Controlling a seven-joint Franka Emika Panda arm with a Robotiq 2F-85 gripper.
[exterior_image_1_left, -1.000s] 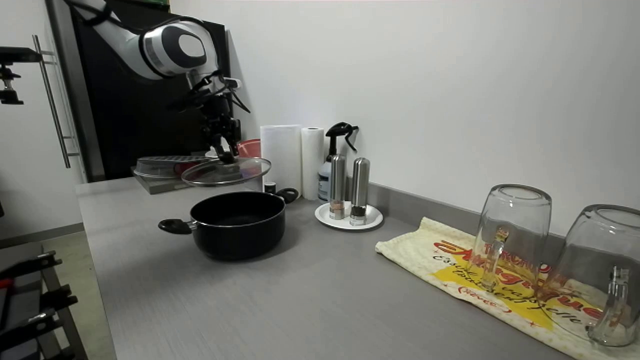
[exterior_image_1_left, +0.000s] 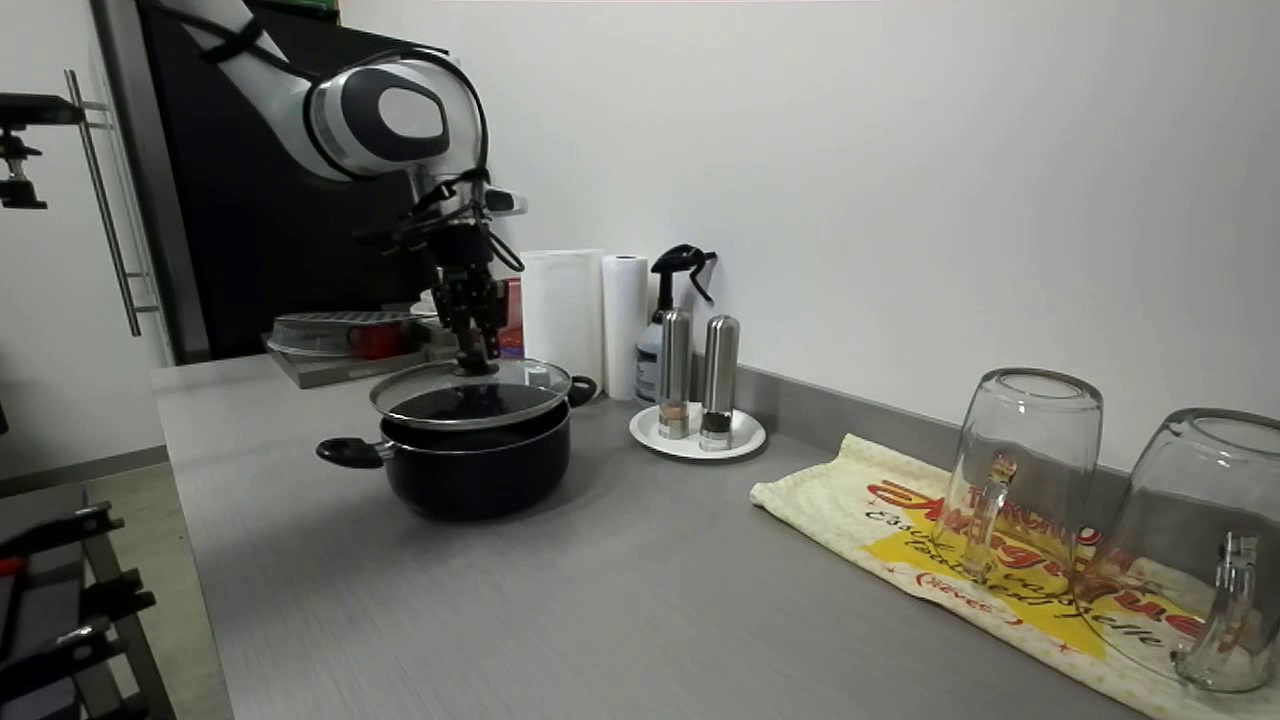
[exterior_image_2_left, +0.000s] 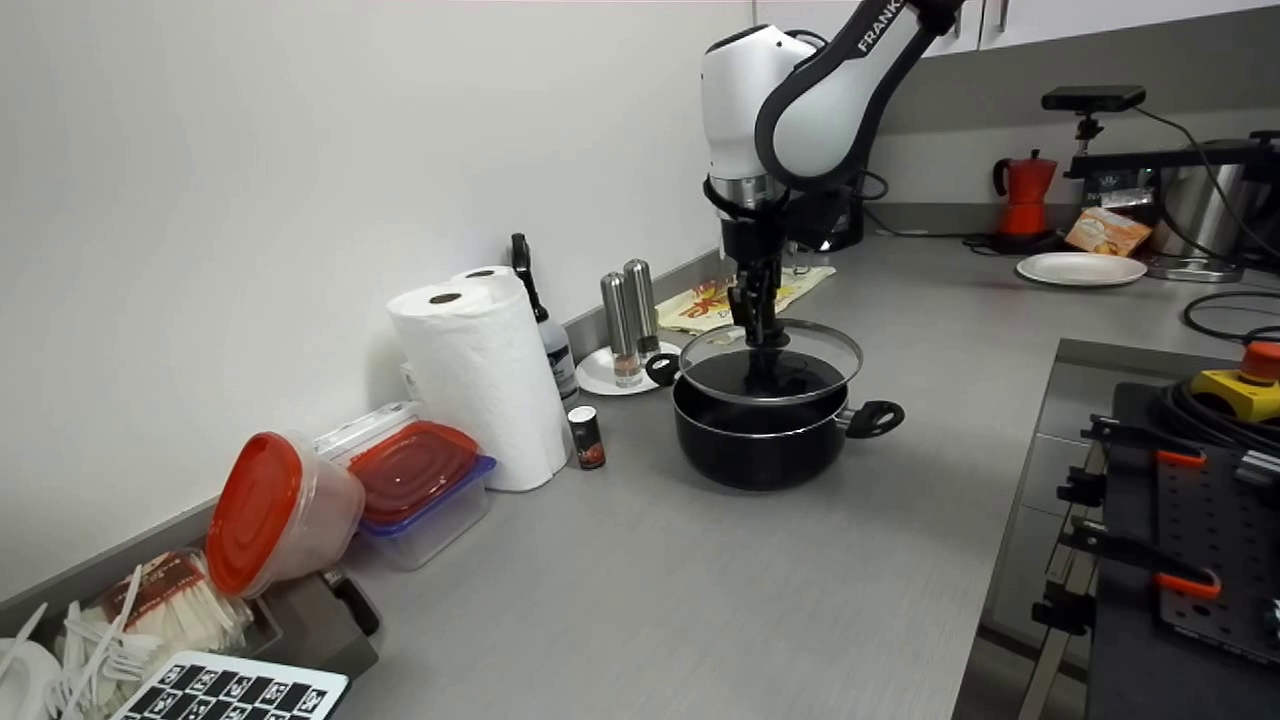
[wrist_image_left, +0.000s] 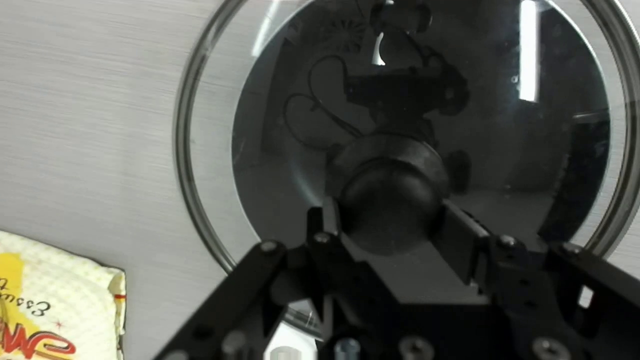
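Note:
A glass lid (exterior_image_1_left: 414, 400) with a metal rim hangs tilted just above the black pot (exterior_image_1_left: 480, 480), partly over its opening. My gripper (exterior_image_1_left: 477, 364) is shut on the lid's black knob. In the second exterior view the lid (exterior_image_2_left: 828, 350) covers much of the pot (exterior_image_2_left: 756, 462), and the dark opening still shows below its near edge. Seen from the wrist, the round knob (wrist_image_left: 390, 198) sits between the fingers, with the pot's dark inside visible through the glass. Whether the rim touches the pot at its far side, I cannot tell.
Two steel mills on a white plate (exterior_image_1_left: 750, 440) and paper towel rolls (exterior_image_2_left: 480, 372) stand by the wall. A small spice jar (exterior_image_2_left: 587, 437) is near the pot. Upturned glass mugs (exterior_image_1_left: 1020, 468) rest on a yellow cloth (exterior_image_1_left: 828, 492). The counter in front is clear.
The gripper has carried the lid forward and down from behind the pot to over its opening. The pot has not moved.

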